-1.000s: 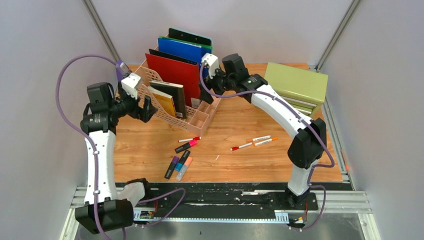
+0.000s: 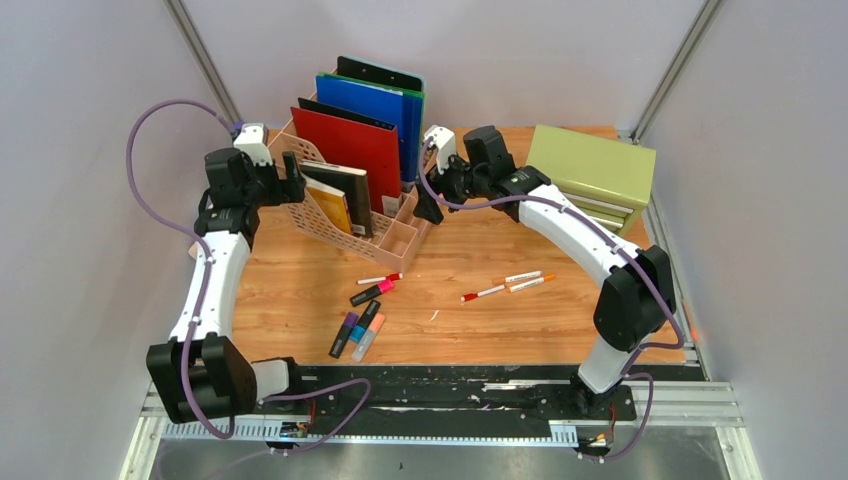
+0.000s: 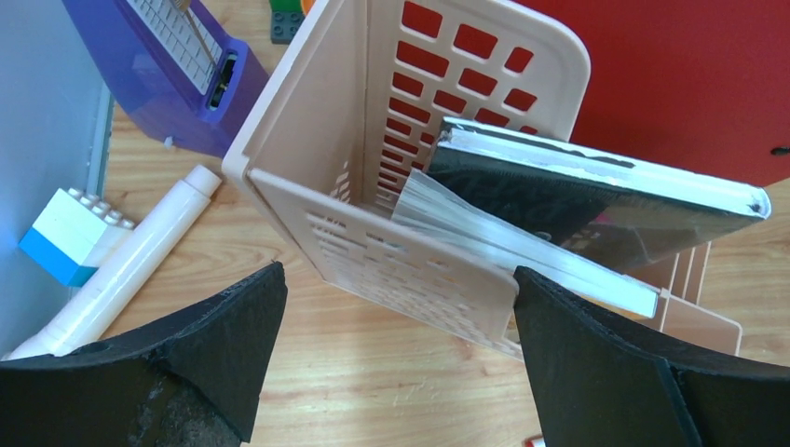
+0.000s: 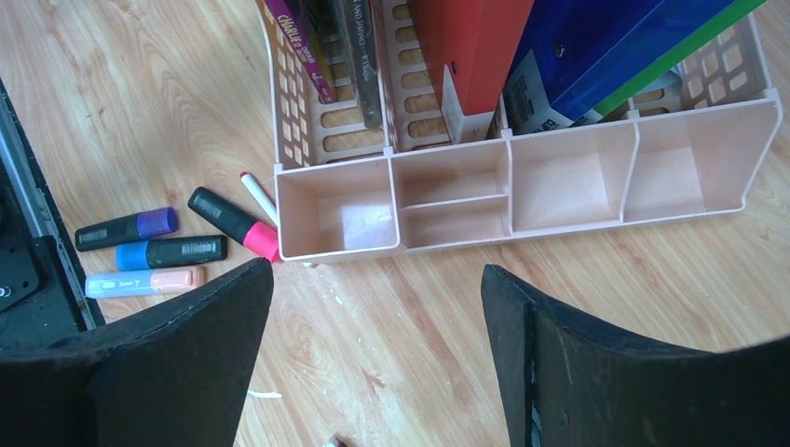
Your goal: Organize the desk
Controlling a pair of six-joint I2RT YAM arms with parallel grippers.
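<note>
A pink desk organizer (image 2: 398,238) holds books (image 2: 350,200), red (image 2: 350,145) and blue folders at the back left. My open left gripper is over its left end, nothing between the fingers; the left wrist view shows a white tube (image 3: 130,261) and bricks (image 3: 74,233) beside it. My open right gripper is by the organizer's right side, whose small compartments look empty. Highlighters (image 4: 172,250) and thin markers (image 2: 530,283) lie on the desk in front.
A green drawer box (image 2: 590,160) stands at the back right. The wooden desk (image 2: 460,330) is clear at front centre.
My left gripper has moved back over the organizer's left end. My right gripper moved slightly right and toward the front.
</note>
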